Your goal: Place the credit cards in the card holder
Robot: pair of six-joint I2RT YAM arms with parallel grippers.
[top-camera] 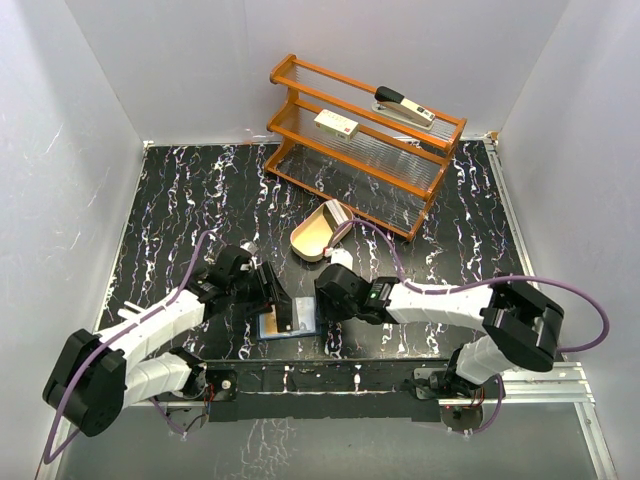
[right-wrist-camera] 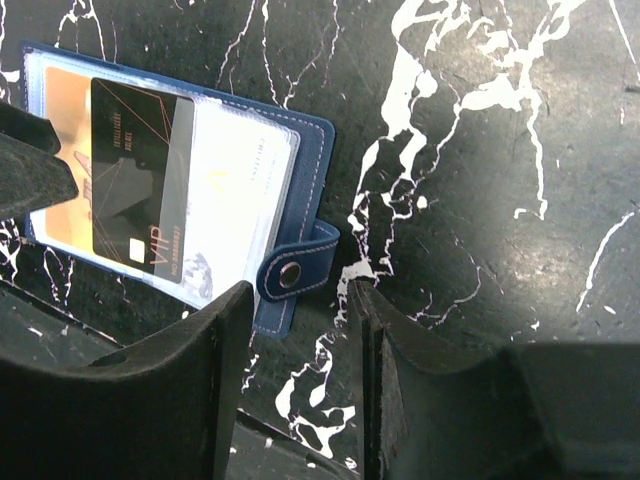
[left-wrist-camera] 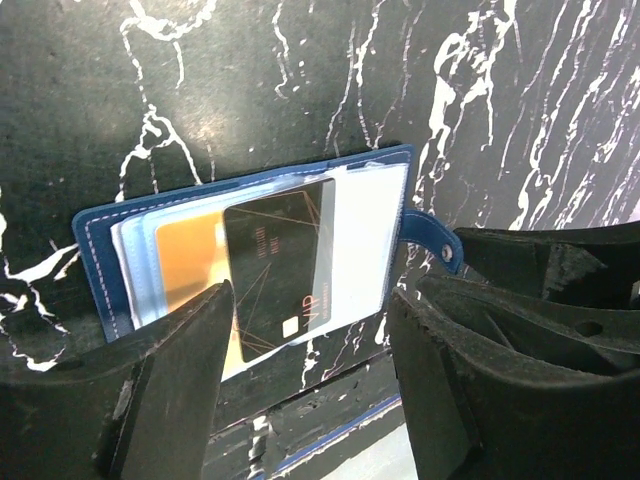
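The blue card holder (left-wrist-camera: 100,262) lies open on the marble table, holding a white card (right-wrist-camera: 242,190), a yellow card (left-wrist-camera: 188,256) and a black VIP card (left-wrist-camera: 278,262). My left gripper is open above its near side, nothing between its fingers. My right gripper is at the holder's strap (right-wrist-camera: 298,268), its fingers parted on either side near the strap's end; whether they touch it cannot be told.
A wooden rack (top-camera: 360,160) with a stapler (top-camera: 404,108) and a box (top-camera: 336,124) stands at the back. A beige bowl (top-camera: 310,240) with an item in it sits behind the grippers.
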